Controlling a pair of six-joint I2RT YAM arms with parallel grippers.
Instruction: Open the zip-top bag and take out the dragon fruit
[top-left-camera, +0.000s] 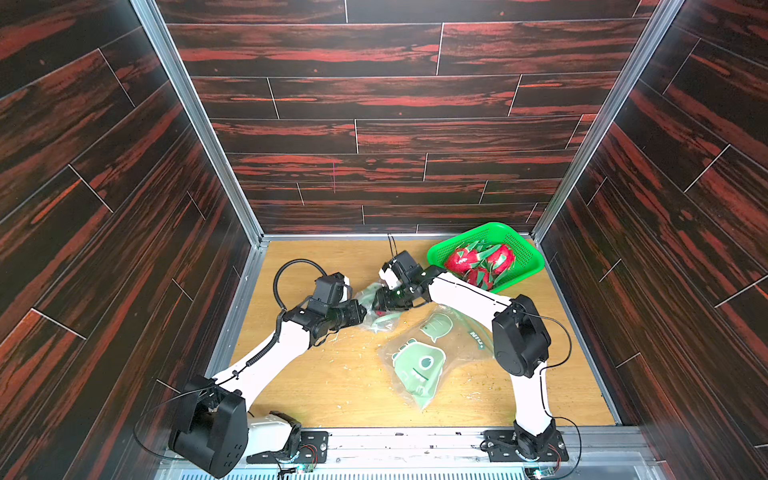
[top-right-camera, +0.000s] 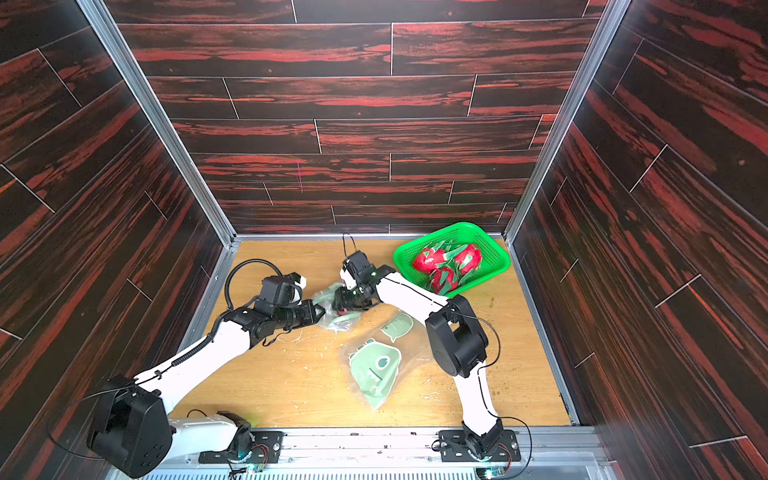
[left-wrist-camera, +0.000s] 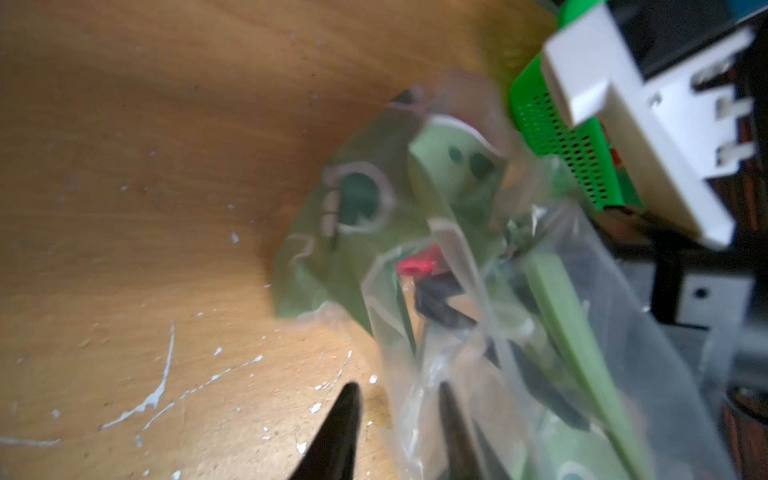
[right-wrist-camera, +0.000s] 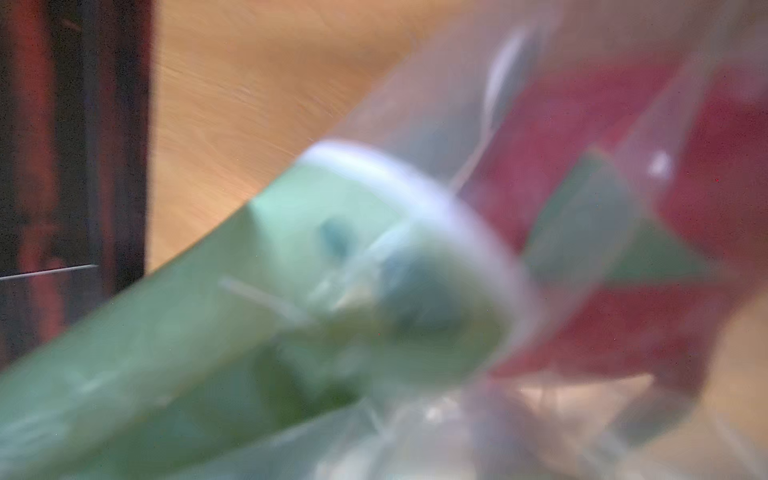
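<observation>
A crumpled translucent bag with green print sits between my grippers; red dragon fruit shows through its plastic in the right wrist view, blurred. My left gripper is at the bag's left; in the left wrist view its two dark fingertips stand apart, part open, beside loose plastic. My right gripper is over the bag from the right, its fingers too small and hidden to tell their state. Whether the bag's top is open is unclear.
A green basket with several dragon fruits stands at the back right. A flat bag with green print lies at the front centre. The table is clear at the front left.
</observation>
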